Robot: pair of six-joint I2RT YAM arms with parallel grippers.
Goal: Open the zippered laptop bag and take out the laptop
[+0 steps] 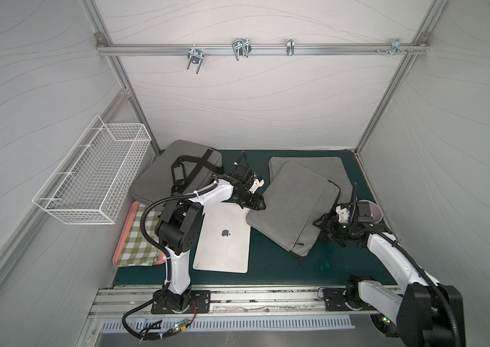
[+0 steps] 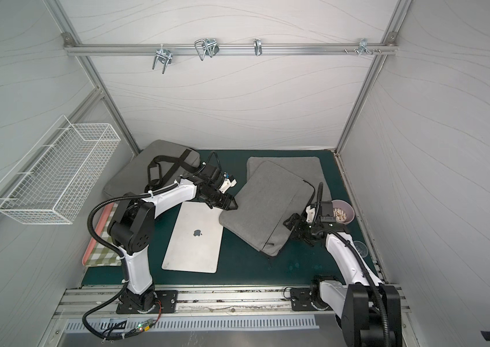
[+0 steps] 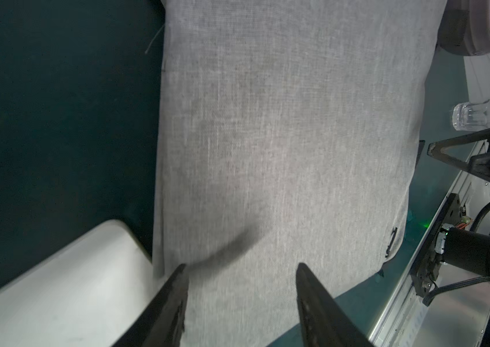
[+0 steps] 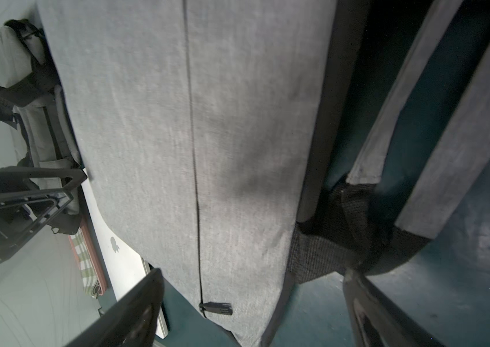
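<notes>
The silver laptop (image 1: pixel 222 243) lies closed on the green mat, outside the bag, its apple logo facing up. To its right the grey laptop bag (image 1: pixel 291 205) rests flat and slanted, one corner by the laptop's far right corner. A zipper pull (image 4: pixel 217 308) shows near the bag's near corner. Over the bag's left corner, my left gripper stands open with nothing between its fingers. By the bag's right edge and its strap (image 4: pixel 459 138), my right gripper is open and empty. How far the bag's main zipper is open cannot be told.
A second grey case (image 1: pixel 337 167) lies partly under the bag. At the back left sits another grey bag (image 1: pixel 158 173) with black straps, near a checkered cloth (image 1: pixel 147 237). A pink cup (image 2: pixel 343 211) and a clear glass (image 2: pixel 360 249) stand at the right edge.
</notes>
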